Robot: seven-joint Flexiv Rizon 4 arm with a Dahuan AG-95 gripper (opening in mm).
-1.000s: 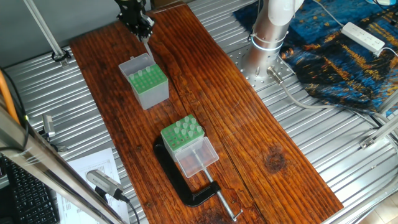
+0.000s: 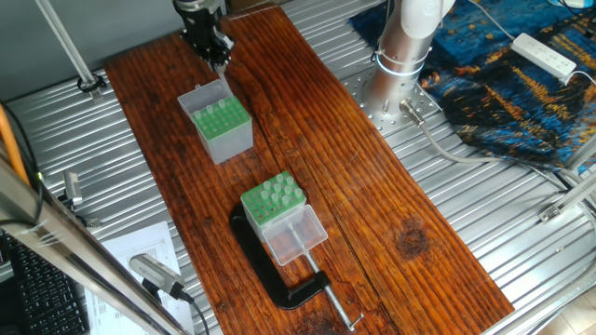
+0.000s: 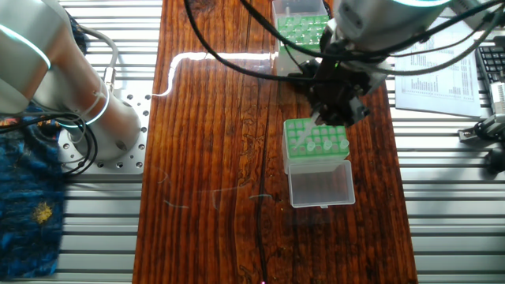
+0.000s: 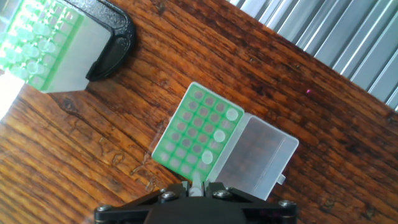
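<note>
A translucent pipette tip (image 3: pixel 306 132) hangs from my gripper, which is shut on its upper end. In exterior view 1 the tip slants down behind the open lid (image 2: pixel 201 97) of the far box (image 2: pixel 227 145); whether it touches anything cannot be told. The wrist view shows that box's green rack (image 4: pixel 191 132) just ahead of my fingers, mostly empty holes with three tips (image 4: pixel 219 135) along the lid side. A second box (image 2: pixel 272 210) stands nearer in exterior view 1, its green rack bearing several tips and its clear lid (image 2: pixel 296 234) open.
A black clamp (image 2: pixel 270 271) lies against the second box, its screw bar (image 2: pixel 333 302) reaching toward the wooden table's near end. Bare wood (image 2: pixel 363 186) stretches right of both boxes. Cables (image 3: pixel 260 73) cross in front of the arm in exterior view 2.
My gripper has shifted slightly lower in exterior view 1, the tip still in it. Both boxes and the clamp stay put.
</note>
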